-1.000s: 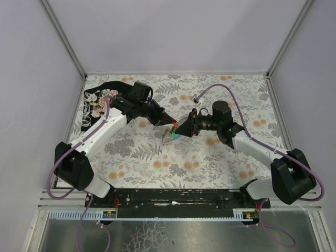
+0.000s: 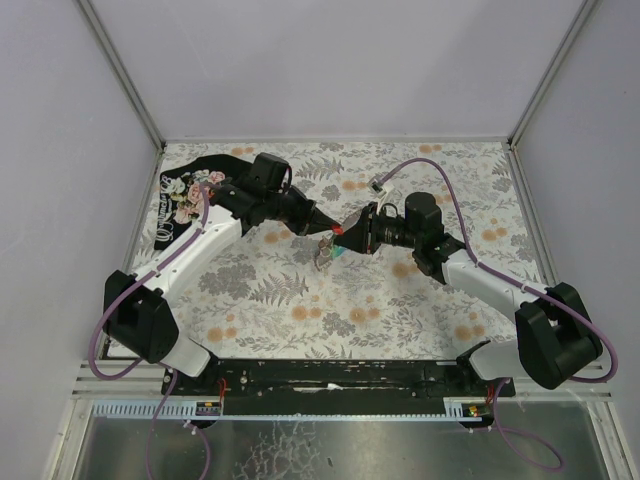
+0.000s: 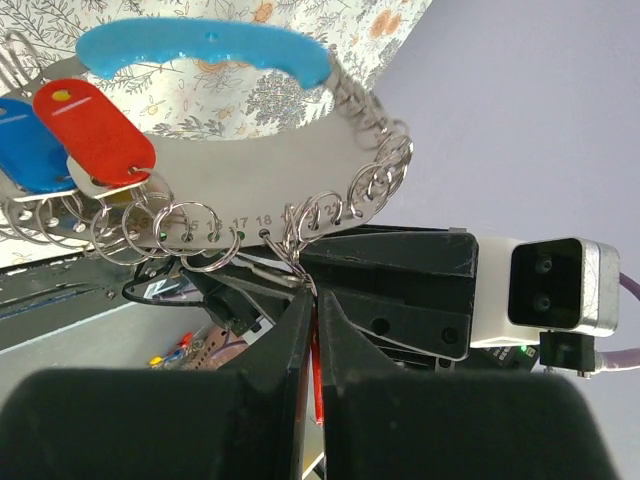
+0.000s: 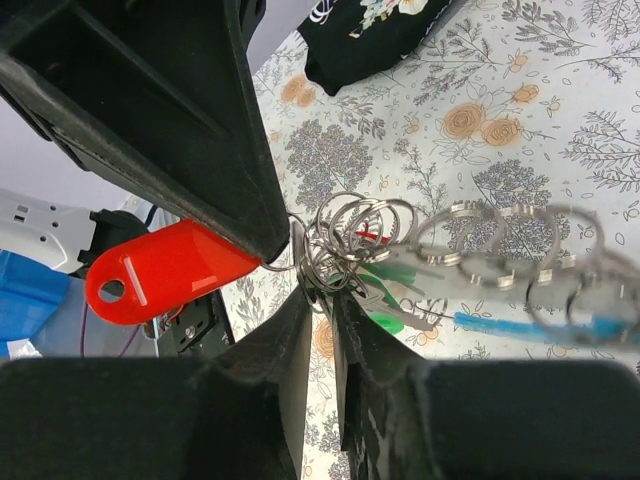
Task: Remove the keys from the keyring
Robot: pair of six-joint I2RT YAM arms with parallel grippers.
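The keyring is a metal plate (image 3: 270, 160) lined with wire rings, a blue handle (image 3: 200, 40), and red (image 3: 100, 135) and blue (image 3: 25, 150) tags, held up between both grippers. My left gripper (image 2: 330, 228) is shut at the rings, with a thin metal ring at its tips and a red tag (image 4: 170, 270) beside it in the right wrist view. My right gripper (image 2: 352, 238) meets it from the other side at the cluster of rings (image 4: 350, 240); whether its fingers are closed on a ring is unclear.
A black floral cloth (image 2: 180, 205) lies at the back left of the patterned table (image 2: 280, 320). The table's middle and front are otherwise clear.
The keyring between the grippers has shifted slightly in the top view, and my right gripper has moved very slightly. Both arms otherwise hold nearly the same pose.
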